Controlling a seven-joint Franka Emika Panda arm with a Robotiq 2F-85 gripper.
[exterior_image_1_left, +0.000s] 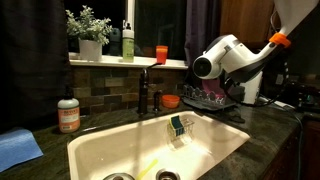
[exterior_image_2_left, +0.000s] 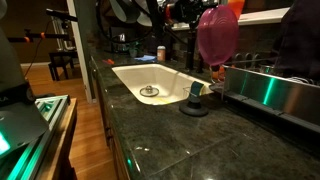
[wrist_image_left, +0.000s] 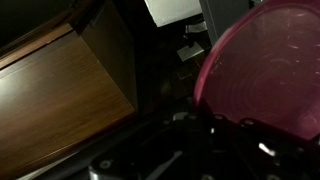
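Note:
A translucent pink dish fills the right side of the wrist view, its near rim running down to my gripper, which is shut on it. In exterior view 2 the same pink dish hangs upright in the air above the counter, to the right of the faucet. Whether it is a plate or a shallow bowl, I cannot tell. From exterior view 1 the arm's wrist and the dish below it show near the dish rack, while the fingers cannot be made out.
The white sink holds a small wire caddy. Behind it stand the faucet and an orange bowl. A soap bottle is at the left. Dark counter lies bare in front of the metal rack.

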